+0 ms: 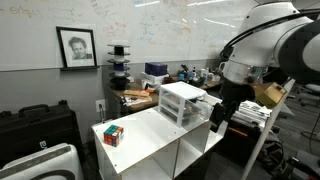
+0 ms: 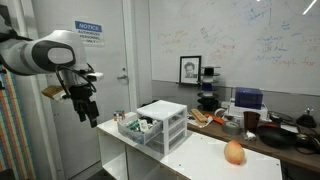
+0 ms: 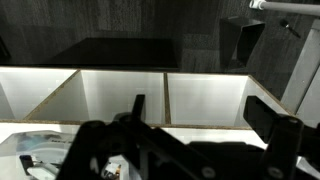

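Observation:
My gripper (image 1: 226,110) hangs in front of the right end of the white shelf unit (image 1: 150,137). In the wrist view its dark fingers (image 3: 262,116) stand wide apart, with nothing held in the gap. Beneath them are the white compartments (image 3: 205,96) of the shelf, seen from above. A white drawer unit (image 2: 170,108) stands on the shelf top, and a clear drawer (image 2: 138,128) with small items sticks out towards the arm. Part of that clear drawer (image 3: 45,143) shows at the lower left of the wrist view.
A multicoloured block (image 1: 113,135) sits near the shelf's left end; in the second exterior view an orange-red item (image 2: 234,152) is on the shelf top. Behind, a wooden counter (image 2: 258,146) carries pans and boxes. Much of the white top between is bare.

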